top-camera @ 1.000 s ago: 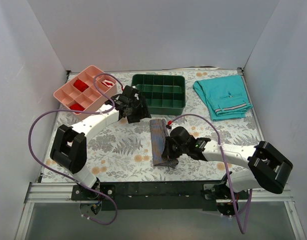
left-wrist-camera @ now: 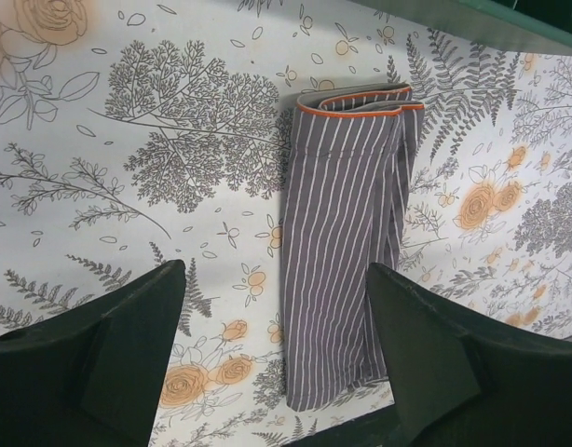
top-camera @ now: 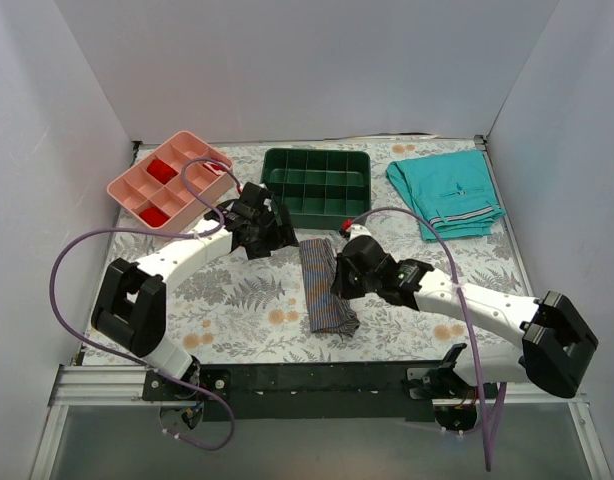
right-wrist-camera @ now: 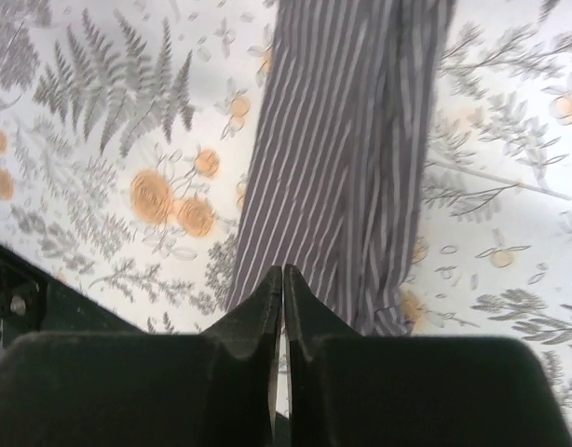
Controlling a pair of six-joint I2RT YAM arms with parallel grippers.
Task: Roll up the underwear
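The grey striped underwear [top-camera: 321,284] lies folded into a long narrow strip on the patterned cloth, running from near the green box toward the table's front edge. In the left wrist view its orange-trimmed waistband end [left-wrist-camera: 356,110] is at the top. Up and to the left of the strip, my left gripper [top-camera: 289,240] stands with its fingers [left-wrist-camera: 137,345] well apart and nothing between them. My right gripper is shut above the middle of the underwear [right-wrist-camera: 309,186], with no cloth visible between its fingertips. Several loose folds run along the strip's right side.
A green divided box [top-camera: 317,215] stands just behind the underwear. A pink divided box [top-camera: 137,195] with red items is at the back left, and a folded teal cloth [top-camera: 442,190] at the back right. The cloth-covered table is bare on both sides of the strip.
My right gripper has moved back from the front end of the underwear, up along the strip's right side. My left arm has shifted only slightly. The strip stays in about the same place.
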